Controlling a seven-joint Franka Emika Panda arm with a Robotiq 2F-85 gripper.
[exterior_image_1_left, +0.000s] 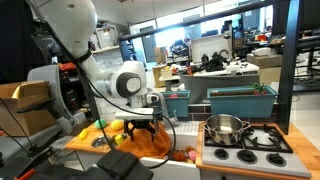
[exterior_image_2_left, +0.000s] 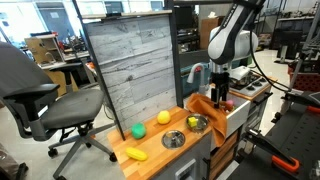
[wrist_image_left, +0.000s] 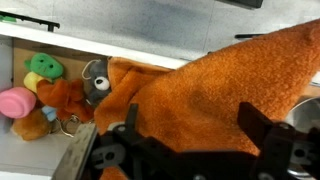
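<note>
An orange cloth (wrist_image_left: 190, 105) lies rumpled over one end of an open drawer (exterior_image_1_left: 194, 173) and its edge. In the wrist view it fills the space between and beyond the spread fingers of my open gripper. From the side, the gripper (exterior_image_1_left: 139, 130) points down just over the cloth (exterior_image_1_left: 150, 143), low near the drawer; whether the fingertips touch the fabric I cannot tell. The cloth (exterior_image_2_left: 205, 110) hangs by the counter edge in the other exterior view.
Small plush toys (wrist_image_left: 62, 92) lie in the uncovered part of the drawer. A pot (exterior_image_1_left: 226, 128) and light grey stove with black grates (exterior_image_1_left: 262, 147) stand to the right, with a teal box (exterior_image_1_left: 242, 102) behind. A metal bowl (exterior_image_2_left: 172, 139), a yellow banana (exterior_image_2_left: 136, 154) and other toy food sit on the counter.
</note>
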